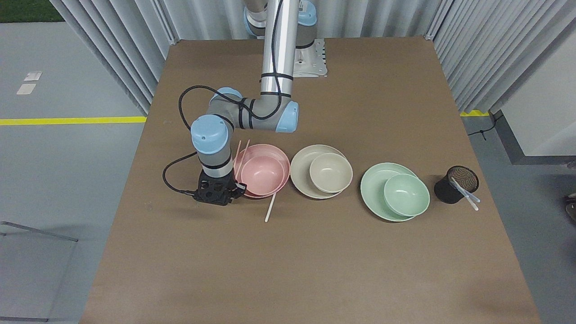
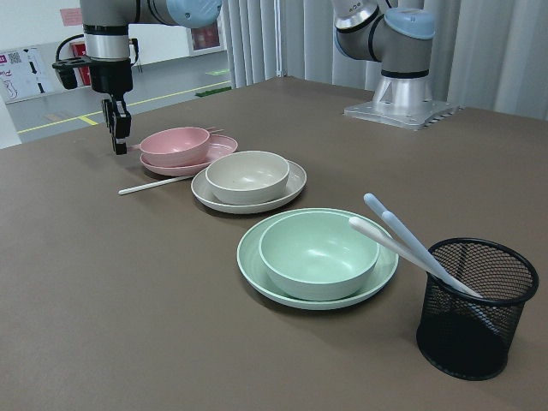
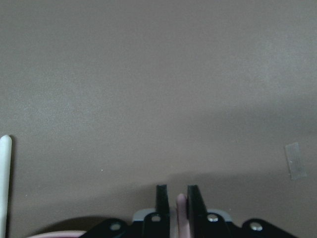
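My gripper [image 2: 119, 147] is low over the table at the left end of the dishes. In the wrist view a pink chopstick [image 3: 182, 218] lies between the narrowly spaced fingers; whether they press on it is unclear. Two pink chopsticks show behind the gripper in the front view, across the pink bowl [image 1: 264, 170] and pink plate [image 2: 221, 147]. A white chopstick [image 1: 270, 209] sticks out toward the front from beside these dishes.
A cream bowl [image 1: 330, 173] on its plate [image 1: 301, 162] and a green bowl [image 1: 406, 194] on its plate [image 1: 372, 189] stand to the right, then a black mesh cup [image 1: 448, 189] with light chopsticks. The table's front half is clear.
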